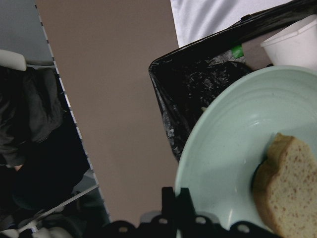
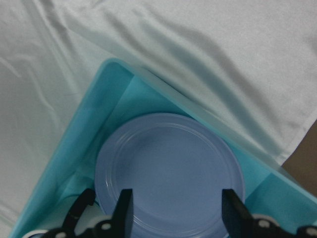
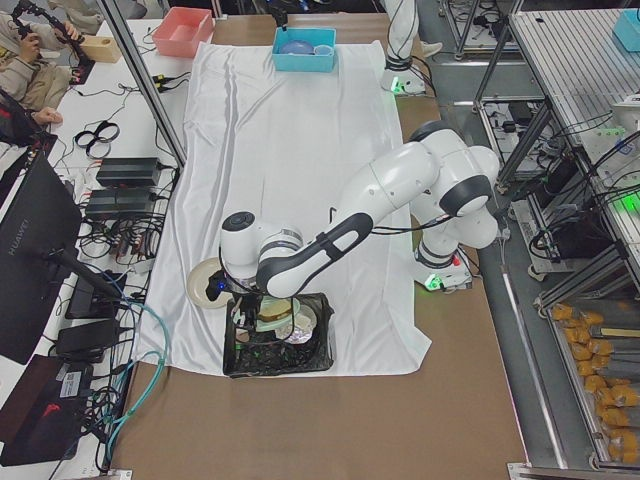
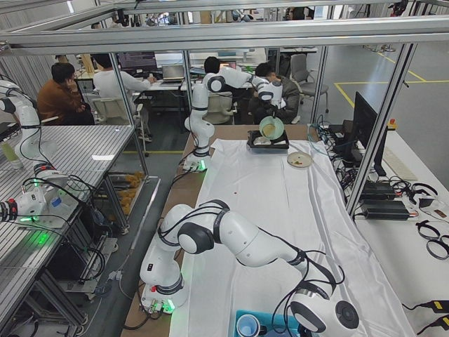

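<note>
My left gripper is shut on the near rim of a mint-green plate (image 1: 223, 139) carrying a slice of bread (image 1: 287, 188). The plate is over a black-lined bin (image 1: 163, 94), tilted in the camera right view; a white paper cup (image 1: 292, 44) is in the bin. A beige plate (image 4: 299, 160) lies beside the bin. My right gripper is open over a blue plate (image 2: 163, 168), which lies in a cyan bin (image 2: 124, 79).
A white cup (image 4: 248, 326) shares the cyan bin. The middle of the white cloth (image 3: 280, 140) is clear. A monitor and cables (image 3: 40, 260) line the side bench.
</note>
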